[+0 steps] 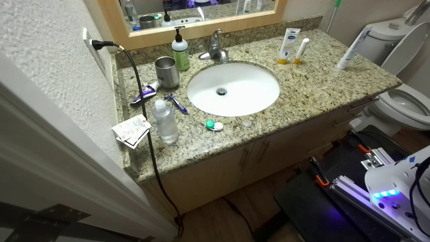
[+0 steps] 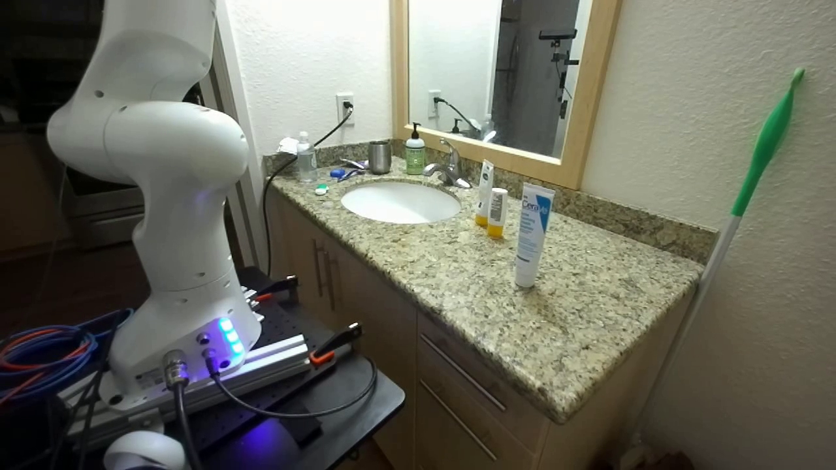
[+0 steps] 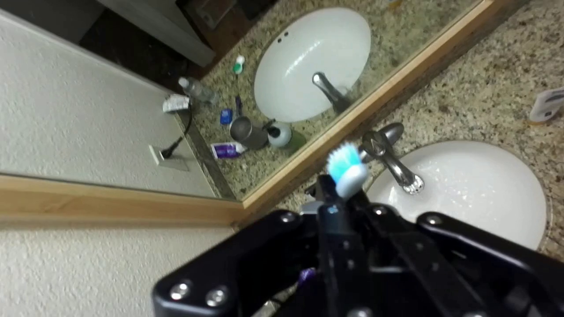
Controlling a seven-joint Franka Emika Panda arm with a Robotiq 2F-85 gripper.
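Observation:
In the wrist view my gripper is shut on a brush, apparently a toothbrush, whose white head and light-blue bristles stick out past the fingertips. Its handle is hidden by the dark fingers. The gripper hangs high near the mirror's lower frame, with the faucet and the white sink to its right. Neither exterior view takes in the gripper; only the arm shows. A steel cup stands upright on the counter beside the soap bottle.
Left of the sink lie a toothpaste tube, a razor, a clear bottle and a contact lens case. A black cable hangs from the outlet. Upright tubes stand on the right; the right front counter is clear.

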